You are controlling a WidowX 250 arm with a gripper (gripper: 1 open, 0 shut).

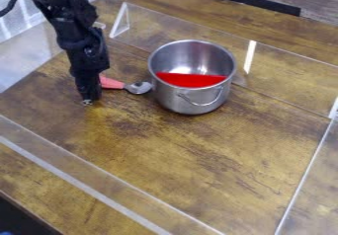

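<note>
My black gripper (87,91) reaches down from the upper left to just above the wooden table (199,170), left of a spoon (137,87) with a red handle and metal bowl end. Part of the red handle is hidden behind the gripper. The fingers appear close together; whether anything is between them is hard to see, and they look shut. To the right stands a steel pot (193,61) with a small wire loop handle and red inside.
The front and right of the table are clear wood. A dark slotted strip (264,0) lies at the top edge.
</note>
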